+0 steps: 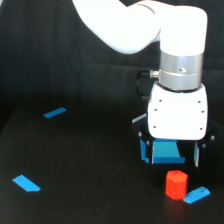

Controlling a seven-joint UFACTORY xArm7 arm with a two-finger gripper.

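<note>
My gripper (172, 158) points down at the right of the camera view, its two dark fingers wide apart. Between and behind them shows a blue block (167, 151), partly covered by the white hand. Whether either finger touches the block cannot be made out. A small red hexagonal block (176, 184) stands just in front of the gripper, apart from it. To the right of the red block lies a small flat blue piece (197, 195).
Two flat blue strips lie on the left of the dark table: one strip (55, 112) farther back, another strip (26, 184) nearer the front. The table's middle and front centre are bare.
</note>
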